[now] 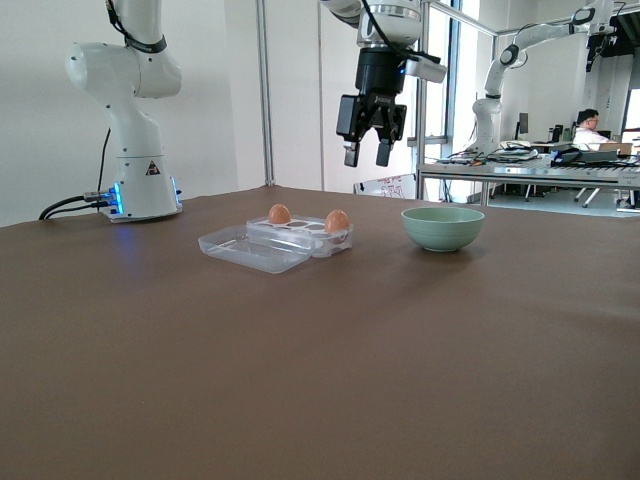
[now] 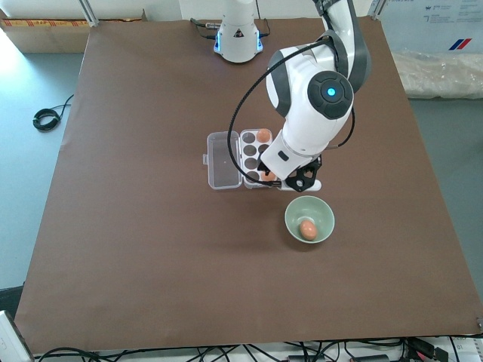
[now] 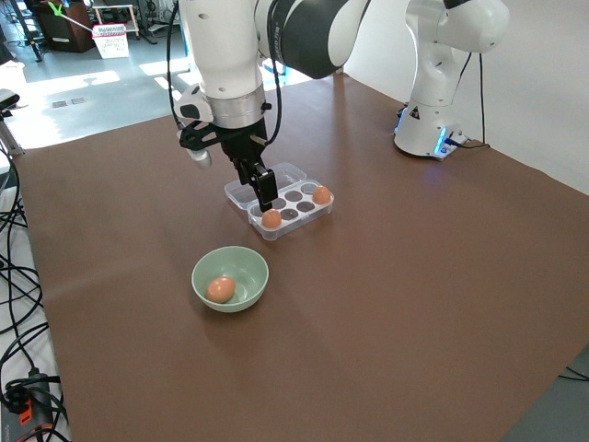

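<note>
My gripper (image 1: 368,150) hangs over the clear egg carton (image 1: 300,240), beside its left end in the camera right view, where the gripper (image 3: 262,201) is just above the near egg (image 3: 271,219). In the top view its two fingers stand apart, with nothing seen between them. A second egg (image 3: 321,195) sits at the carton's other end; the other cups are empty, and the lid (image 2: 223,160) lies open. A green bowl (image 2: 324,210) holds one brown egg (image 2: 308,231), apart from the carton toward the near edge in the camera left view.
My own white arm (image 3: 428,120) stands at the back of the brown table (image 2: 136,226). Cables lie along the table's outer edge. The table is clear around the carton and bowl.
</note>
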